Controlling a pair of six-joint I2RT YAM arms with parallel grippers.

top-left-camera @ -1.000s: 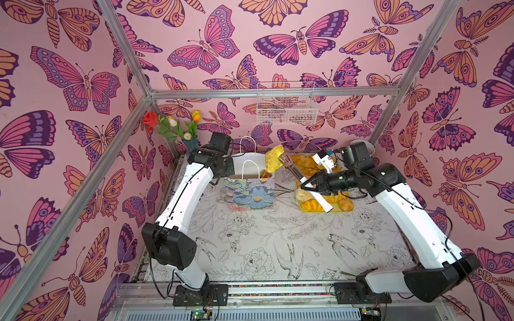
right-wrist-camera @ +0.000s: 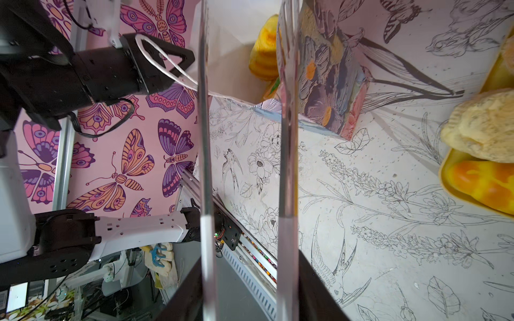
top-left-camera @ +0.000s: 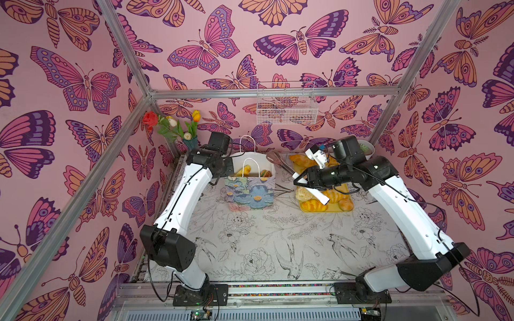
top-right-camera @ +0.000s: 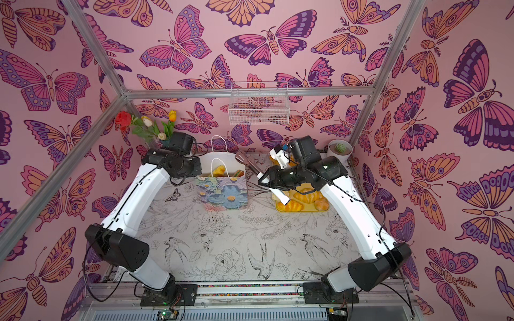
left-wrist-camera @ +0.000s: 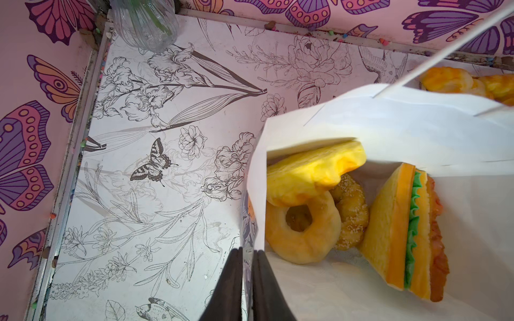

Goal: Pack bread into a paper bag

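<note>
The floral paper bag (top-left-camera: 249,193) stands open with bread inside: in the left wrist view a yellow piece (left-wrist-camera: 313,168), a plain ring (left-wrist-camera: 305,246), a sesame piece (left-wrist-camera: 350,224) and a sandwich (left-wrist-camera: 412,230). My left gripper is shut on the bag's left rim, with the paper between its fingers. My right gripper (top-left-camera: 270,155) hangs open at the bag's right side, above the rim, a pair of tongs between its fingers. A yellow tray of bread (top-right-camera: 307,196) lies right of the bag, partly hidden by the right arm.
A flower vase (left-wrist-camera: 144,26) stands at the back left and a potted plant (top-right-camera: 340,148) at the back right. A wire basket (top-left-camera: 286,107) hangs on the back rail. The front of the table is clear.
A second ago my right gripper held a yellow bread piece with tongs above the bag's right side; that piece is now down in the bag and the tongs, still in the gripper, are empty, slightly further left.
</note>
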